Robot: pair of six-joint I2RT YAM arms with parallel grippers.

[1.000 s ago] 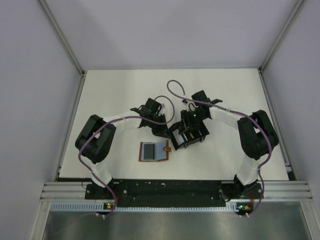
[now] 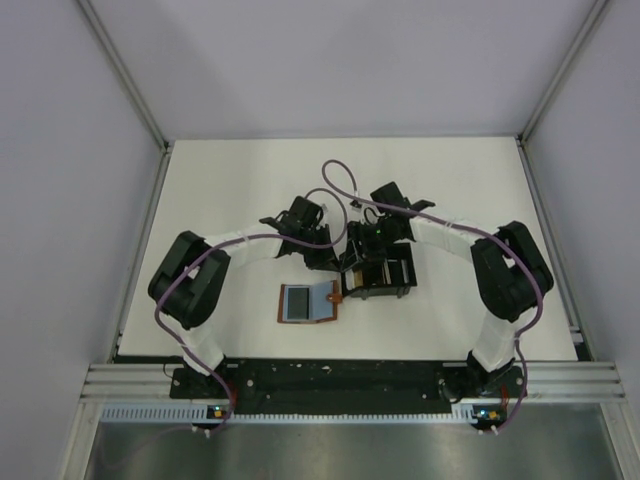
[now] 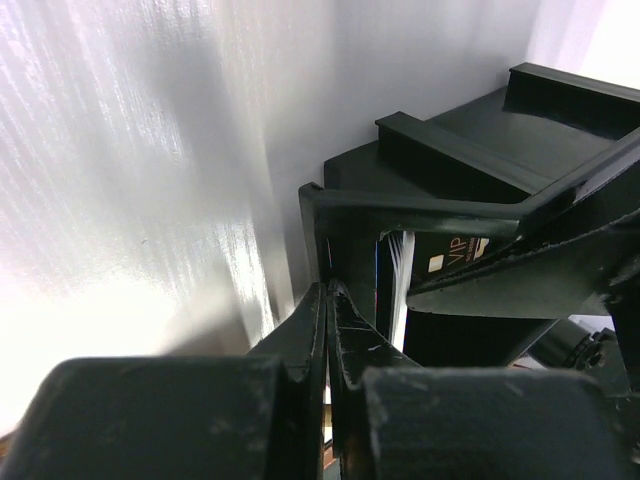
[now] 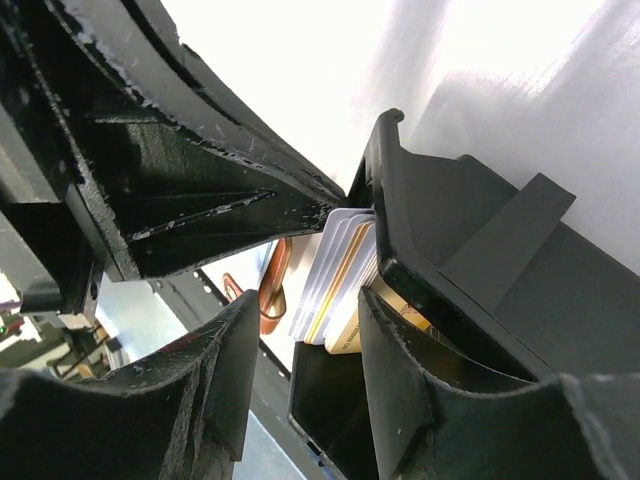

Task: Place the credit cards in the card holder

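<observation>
The open card holder (image 2: 297, 304), brown-edged with a black panel and a light blue side, lies on the table in the top view. Right of it stands a black rack (image 2: 390, 289) with compartments of cards. White cards (image 4: 335, 270) lean in its end compartment, and a dark card marked VIP (image 3: 462, 250) shows behind them. My left gripper is shut, its tips against the rack's end wall, nothing seen between them. Over the end compartment, my right gripper has its fingers apart, with the cards' upper edges between and just beyond the tips.
Both arms come close together above the rack's left end, with the left gripper's body near the cards. White table (image 2: 240, 180) is clear behind the arms and left of the card holder. The table's front edge lies below the card holder.
The rack has turned from a slant to nearly square with the table. My right gripper has shifted left and toward the front, over its left end. The left arm and card holder look unmoved.
</observation>
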